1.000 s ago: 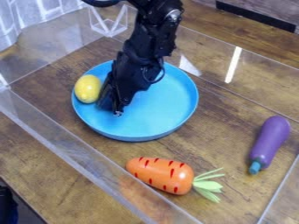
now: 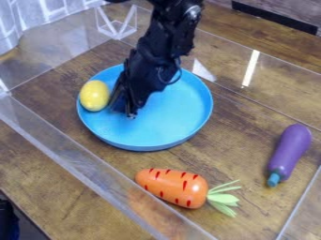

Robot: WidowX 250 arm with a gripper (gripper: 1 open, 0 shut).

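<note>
The black gripper [image 2: 123, 103] reaches down from the top into a blue plate [image 2: 156, 134], its fingertips low on the plate's left part, just right of a yellow egg-shaped object [image 2: 93, 96] that rests in the plate at its left edge. The fingers look shut, with nothing visible between them, though the tips are dark and hard to make out.
An orange carrot toy [image 2: 174, 186] with a green top lies in front of the plate. A purple eggplant-like toy [image 2: 288, 152] lies at the right. Clear plastic walls run along the left, front and right. Bare wood is free between plate and eggplant.
The arm has shifted very slightly around the plate's left part; the objects look unchanged.
</note>
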